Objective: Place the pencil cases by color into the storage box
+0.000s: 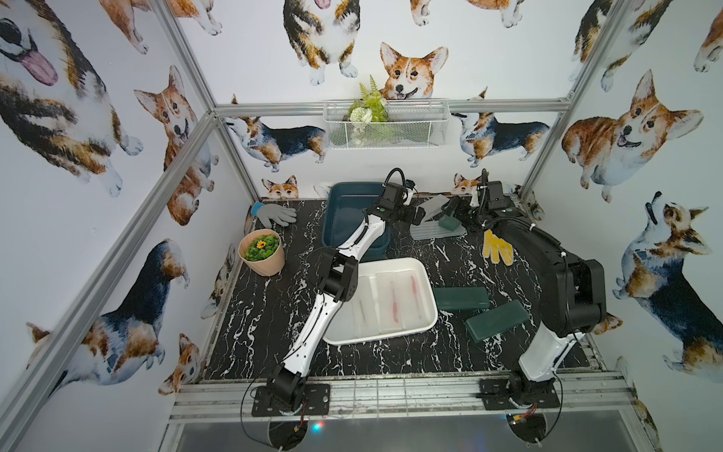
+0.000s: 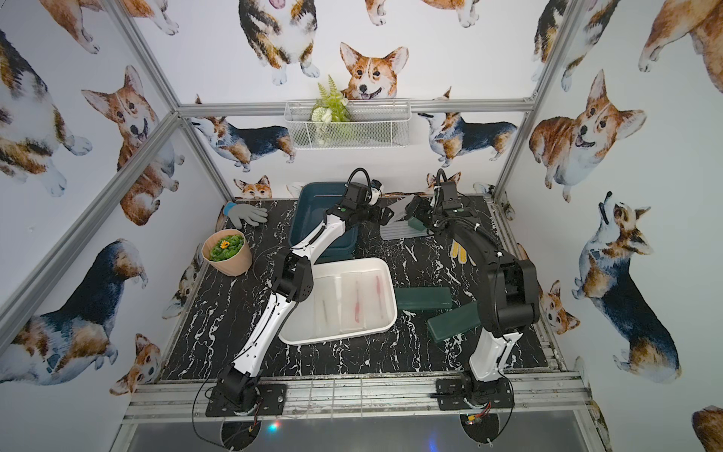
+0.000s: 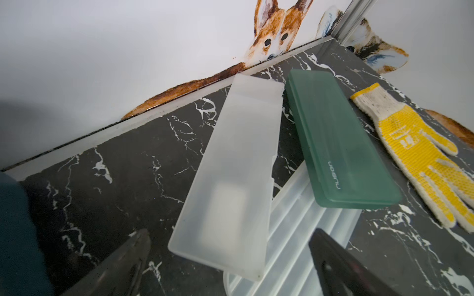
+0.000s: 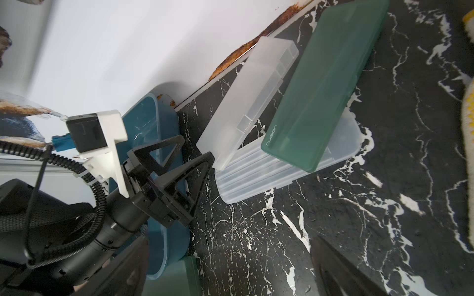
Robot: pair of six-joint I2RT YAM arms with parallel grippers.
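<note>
At the back of the table a white translucent case [image 3: 232, 167] and a green case [image 3: 338, 138] lie partly over a ribbed clear case [image 3: 306, 236]. My left gripper is open beside the white case's near end, nothing between its fingers. Open and empty, my right gripper hovers over the table in front of these cases. Two more green cases, one flat [image 1: 461, 298] and one slanted [image 1: 497, 321], lie at front right. The blue box [image 1: 343, 218] stands at the back; the white box [image 1: 429, 316] in front of it holds several clear cases.
A yellow glove [image 3: 419, 153] lies right of the green case. A grey glove [image 1: 273, 214] and a potted plant [image 1: 263, 254] stand at the left side. The back wall is close behind the cases. Bare table shows between them and the front green cases.
</note>
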